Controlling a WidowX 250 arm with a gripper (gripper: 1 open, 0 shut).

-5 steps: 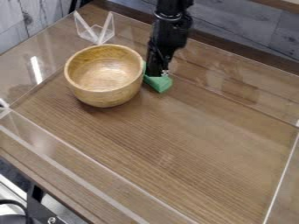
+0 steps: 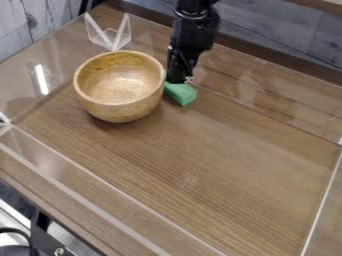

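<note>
A wooden bowl (image 2: 118,105) sits at the upper left of the table, empty as far as I can see. Touching or very near its right side lies a small green block (image 2: 182,94). My gripper (image 2: 185,78) is at the end of the black arm coming down from the back, just above the block's far end. It looks shut, with nothing visible between its fingers, though its tips are small and dark.
The wooden table (image 2: 214,180) is clear to the right and front. A clear, white-edged plastic object is at the back left. A grey wall (image 2: 287,40) runs along the back.
The arm has shifted slightly over the last second, its tip staying near the green block. The bowl and block look about where they were.
</note>
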